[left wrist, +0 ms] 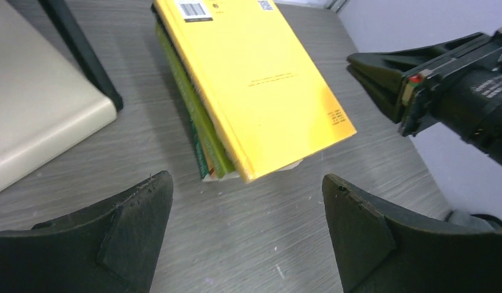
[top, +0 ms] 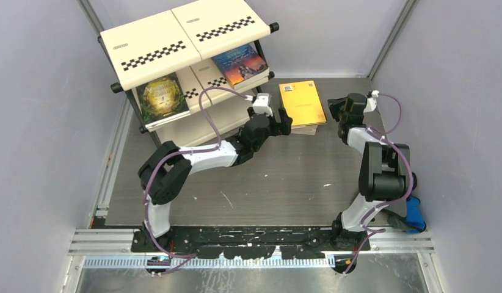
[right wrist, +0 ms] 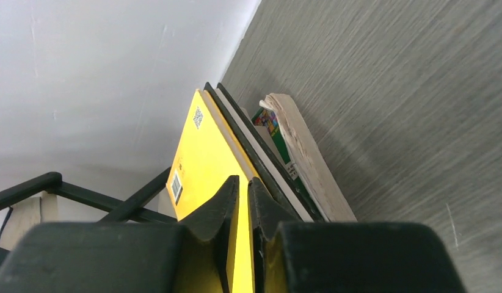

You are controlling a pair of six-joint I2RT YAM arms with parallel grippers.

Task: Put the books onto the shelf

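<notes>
A stack of books lies on the grey floor, topped by a yellow book [top: 301, 102] whose edges sit a little askew over those below. Green-edged books [left wrist: 203, 122] show beneath it in the left wrist view. My left gripper [top: 275, 118] is open at the stack's near left side, nothing between its wide-spread fingers [left wrist: 138, 210]. To the stack's right hovers my right gripper [top: 333, 110], apart from it. Its fingers [right wrist: 224, 198] are drawn together to a narrow gap, with yellow cover visible behind and nothing seen held. A pale paperback edge [right wrist: 312, 155] juts out low in the stack.
At the left a cream shelf rack [top: 187, 36] holds a dark green book [top: 162, 99] and a blue-orange book [top: 241, 64]. Its lower shelf is close to the left arm. A grey-blue bag [top: 413, 213] lies at the right wall. The front floor is clear.
</notes>
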